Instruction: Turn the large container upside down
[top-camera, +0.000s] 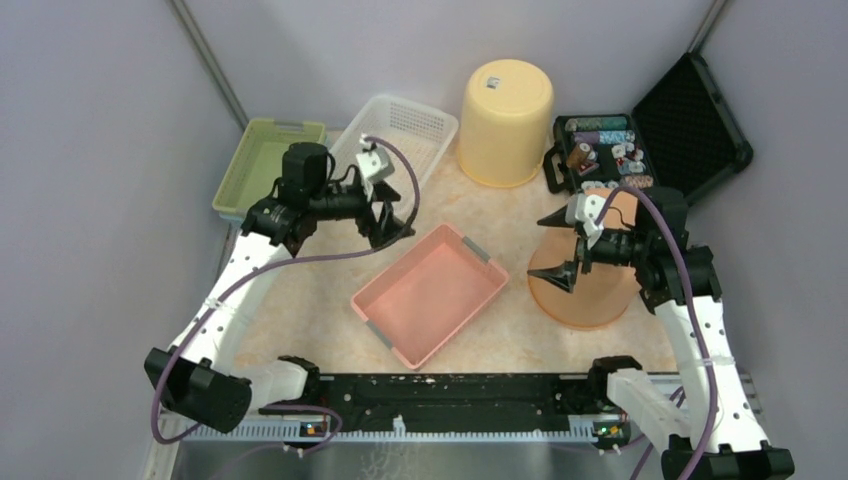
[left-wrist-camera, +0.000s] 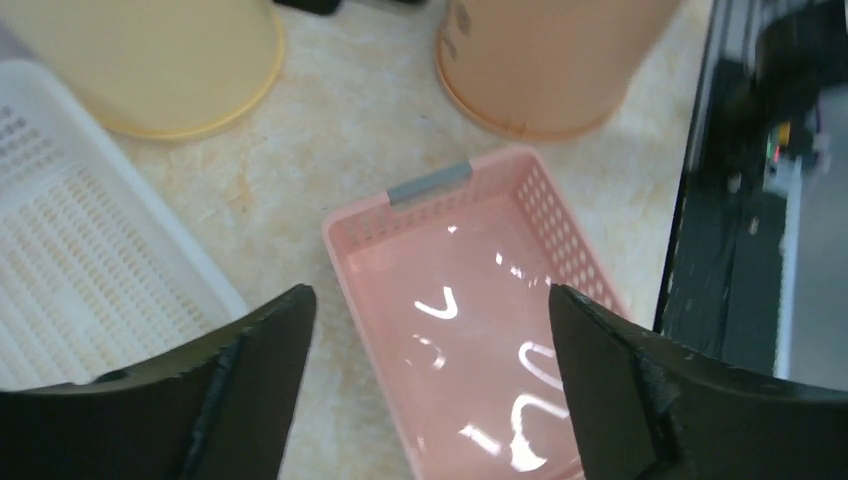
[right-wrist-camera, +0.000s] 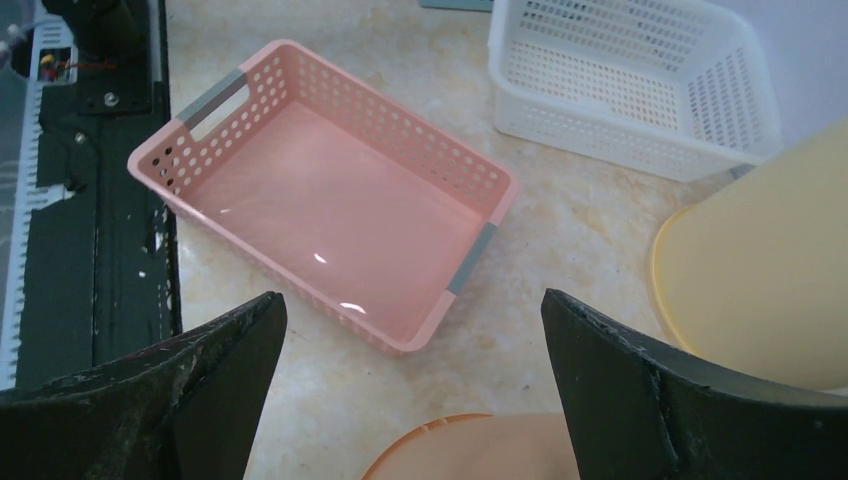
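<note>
A tall cream-yellow container (top-camera: 505, 122) stands upside down at the back centre; beside it at the right is a wide orange round container (top-camera: 575, 307), its top largely under my right arm. A pink basket (top-camera: 430, 295) lies upright on the table's middle. My left gripper (top-camera: 390, 220) hangs open above the table between the white basket and the pink one, with nothing between its fingers. My right gripper (top-camera: 553, 247) is open over the orange container, holding nothing. In the right wrist view the yellow container (right-wrist-camera: 760, 260) is at the right.
A white basket (top-camera: 410, 125) and a green basket (top-camera: 240, 165) stand at the back left. An open black case (top-camera: 680, 110) with spools sits at the back right. Bare table shows at the front left and around the pink basket.
</note>
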